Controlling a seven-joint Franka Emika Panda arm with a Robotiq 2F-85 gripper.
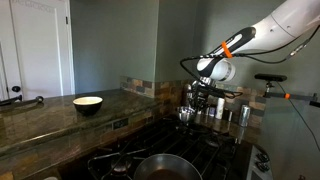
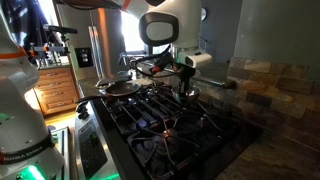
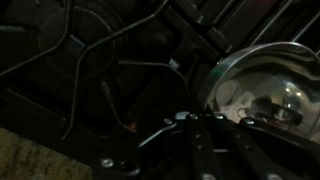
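Observation:
A shiny metal pot fills the right side of the wrist view, its near wall against my gripper. The fingers are shut on its edge; the fingertips themselves are dark and hard to make out. In exterior view 1 the pot shows at the far part of the stove, with my gripper just above and to its right. Exterior view 2 shows the pot partly hidden under the hand, over the burner grates. Whether its base touches the grates I cannot tell.
Black grates cover the stove. A wide dark pan lies at the near end. Several bottles and jars, among them a tall canister, stand along the tiled wall. A dark bowl with a light inside sits on the counter.

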